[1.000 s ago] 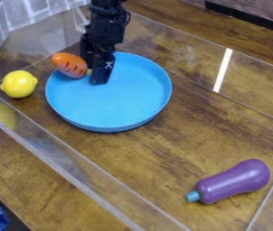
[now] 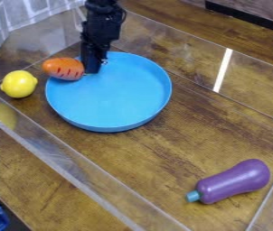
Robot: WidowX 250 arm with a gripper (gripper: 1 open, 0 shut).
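Observation:
An orange carrot-like toy [image 2: 61,68] rests on the left rim of a blue plate [image 2: 117,95]. My black gripper [image 2: 90,65] reaches down from the top of the view to the plate's upper left, just right of the orange toy. Its fingertips are dark and small, and I see nothing clearly held between them.
A yellow lemon [image 2: 20,84] lies left of the plate. A purple eggplant toy [image 2: 233,181] lies at the lower right of the wooden table. Clear plastic walls edge the left side. The table's right middle is free.
My gripper has moved left and slightly up, and the orange toy has shifted a little left and down along the plate's edge.

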